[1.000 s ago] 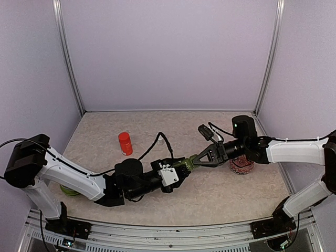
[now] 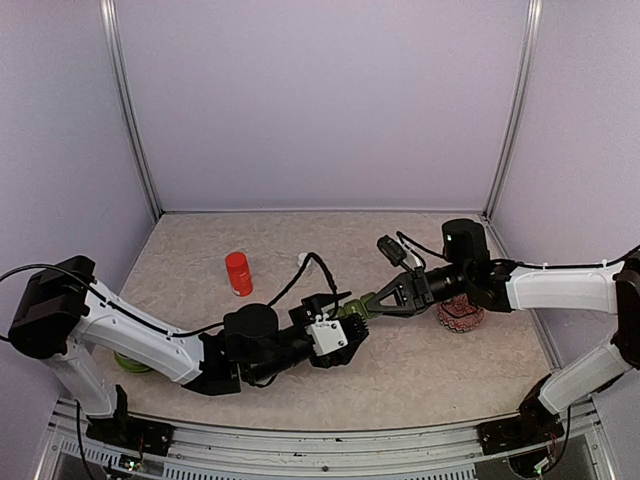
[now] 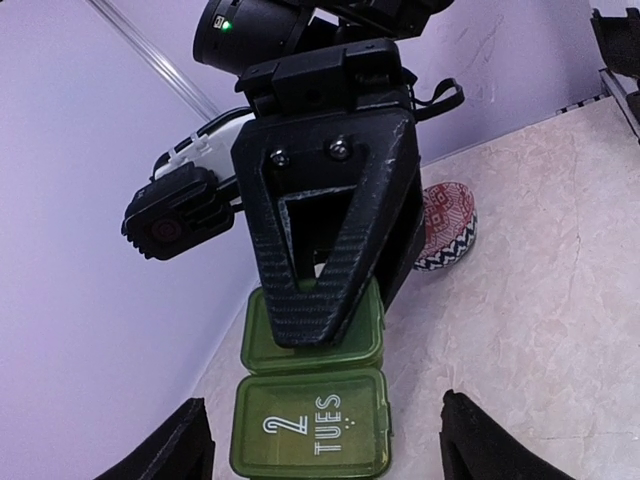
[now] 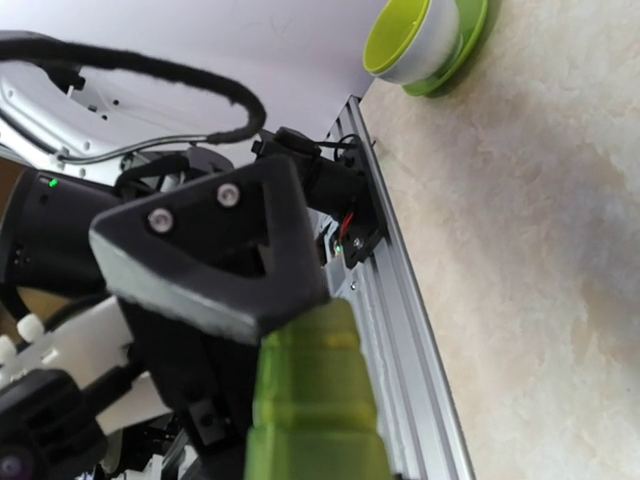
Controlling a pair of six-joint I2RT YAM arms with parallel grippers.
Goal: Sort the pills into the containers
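Note:
A green pill organizer (image 3: 310,424) hangs above the table, clamped at one end by my right gripper (image 2: 376,303). In the left wrist view two lids show, both down; the nearer one reads "2 TUES". My left gripper is open, its black fingers (image 3: 490,440) standing apart on either side of the other end of the organizer. From the right wrist view, the organizer (image 4: 315,400) runs down out of the frame; its far end is hidden there. No loose pills are visible.
A red container (image 2: 238,273) stands at the back left. Beside the right arm sits a red patterned round container (image 2: 460,314). A green and white cup (image 4: 420,45) is on the table, mostly behind the left arm in the top view. The front centre of the table is clear.
My left gripper has shifted slightly to the right and down in the top view, closer to the organizer. The right arm and its hold look the same.

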